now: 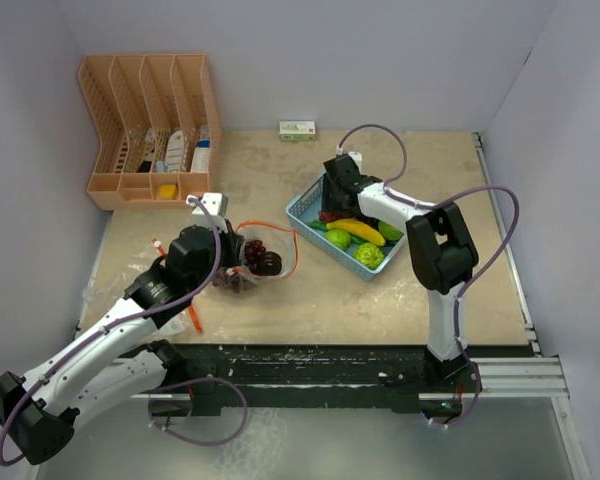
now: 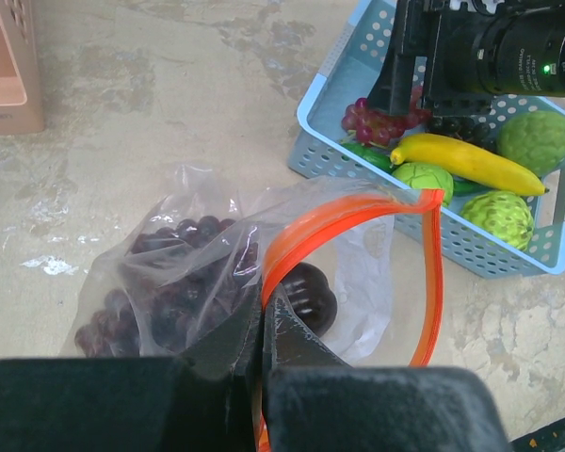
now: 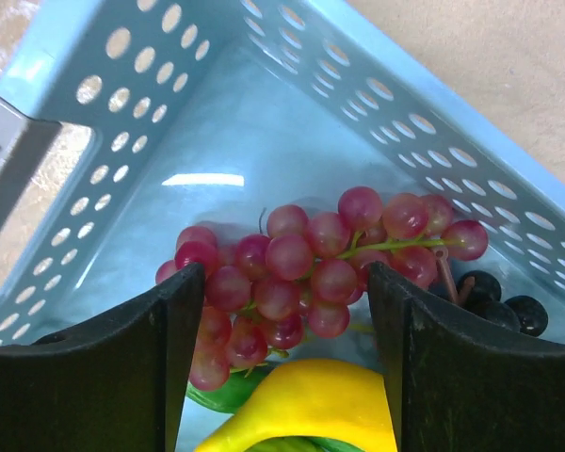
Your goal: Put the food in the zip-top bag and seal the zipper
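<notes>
The clear zip top bag point(image 2: 184, 273) with its orange zipper edge point(image 2: 339, 215) lies with its mouth spread; dark grapes point(image 2: 174, 297) and a dark purple round fruit point(image 2: 309, 298) are inside. My left gripper is shut on the bag's rim at the orange edge. Over the blue basket point(image 1: 368, 272), my right gripper stands open, its fingers on either side of a bunch of red grapes point(image 3: 287, 256). Whether either finger touches the grapes I cannot tell. A yellow banana-like item point(image 3: 311, 405) lies just beside them.
Green vegetables point(image 2: 499, 218) and black grapes point(image 3: 499, 306) share the basket. A pink divided rack point(image 1: 130, 185) stands at the back left, a small box point(image 1: 297, 130) at the back wall. Bare table lies in front of the basket.
</notes>
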